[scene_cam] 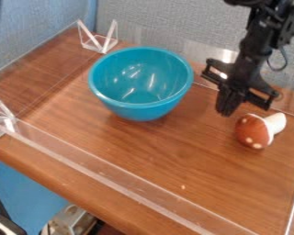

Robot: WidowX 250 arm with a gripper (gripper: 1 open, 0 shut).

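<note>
A turquoise bowl (140,83) stands on the wooden table (137,165), left of centre toward the back. To its right, my black gripper (227,101) hangs above the table, its fingers close together with nothing visible between them. Below and right of it lies a mushroom-like object (253,132) on its side, with a red-brown cap and a white stem pointing right, apart from the gripper.
A clear plastic triangular support (96,39) stands at the back left, and another is at the left edge. A grey wall backs the table. The front middle of the table is clear.
</note>
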